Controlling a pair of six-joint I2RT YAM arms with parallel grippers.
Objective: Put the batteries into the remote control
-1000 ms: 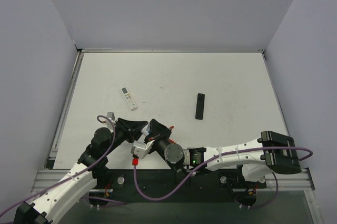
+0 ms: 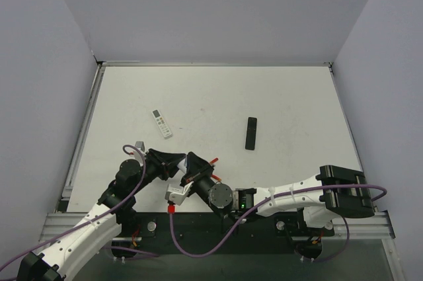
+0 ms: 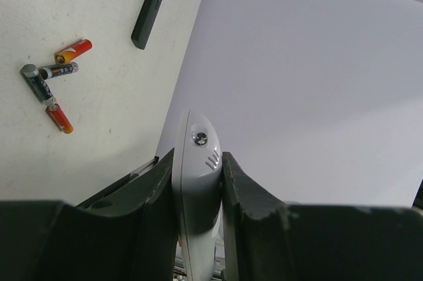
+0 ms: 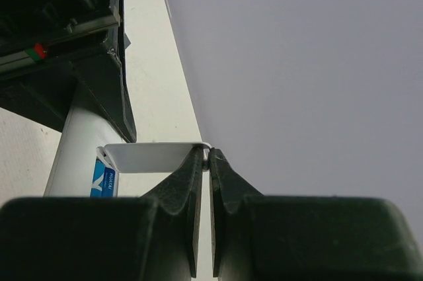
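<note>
A white remote (image 3: 197, 208) is held upright between the fingers of my left gripper, which meets my right gripper at the lower middle of the top view. In the right wrist view a blue battery (image 4: 102, 182) shows inside the remote's compartment. My right gripper is shut at the top of a thin white piece (image 4: 149, 157) sticking out from the remote, likely its cover. Several loose batteries (image 3: 73, 53) lie on the table, partly hidden by my arms in the top view.
Another white remote (image 2: 160, 123) lies left of centre and a black remote (image 2: 251, 133) right of centre. The back of the white table (image 2: 211, 89) is clear; walls enclose the sides and back.
My right arm has shifted very slightly to the front at the wrist and to the left at the elbow. The left arm and the loose objects look unchanged.
</note>
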